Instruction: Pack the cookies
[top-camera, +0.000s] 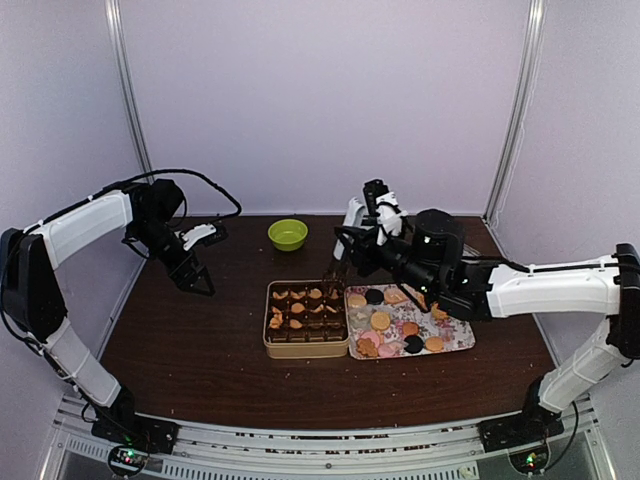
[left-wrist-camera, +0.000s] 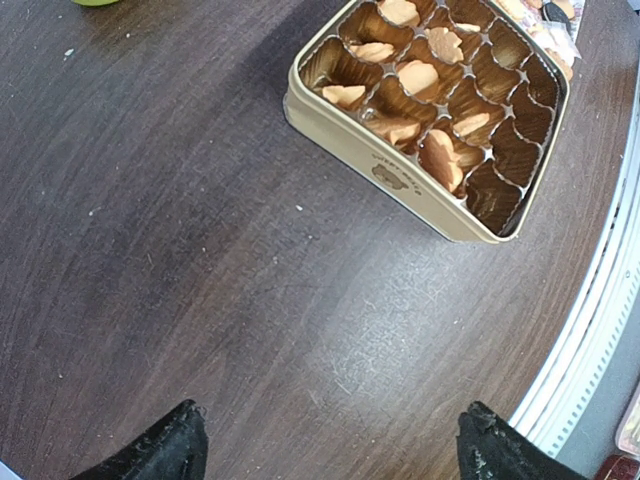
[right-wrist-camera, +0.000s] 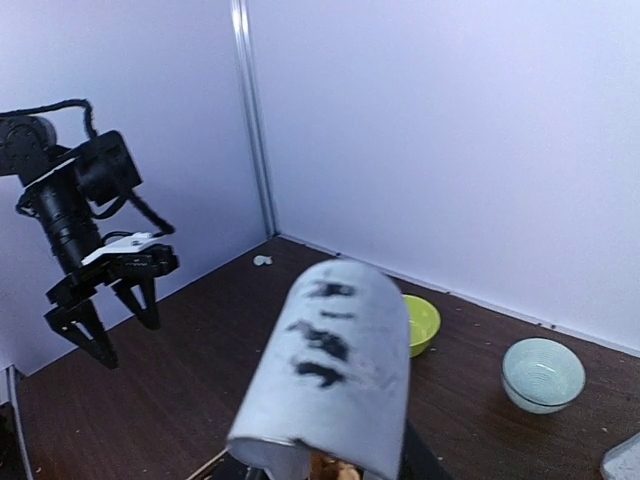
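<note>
A beige tin (top-camera: 306, 348) with a gold divided insert holds cookies in several compartments; the left wrist view shows it (left-wrist-camera: 360, 160) with some compartments empty. Right of it a flowered tray (top-camera: 455, 335) carries orange, pink and dark cookies. My right gripper (top-camera: 338, 268) hangs over the tin's back right corner, holding a white tool with dark markings. My left gripper (top-camera: 192, 282) stands open and empty above the table's left, left of the tin.
A green bowl (top-camera: 287, 234) stands behind the tin, with a pale bowl (right-wrist-camera: 543, 390) to its right, partly hidden from the top view. A silver tray (right-wrist-camera: 622, 465) lies at the back right. The table's left and front are clear.
</note>
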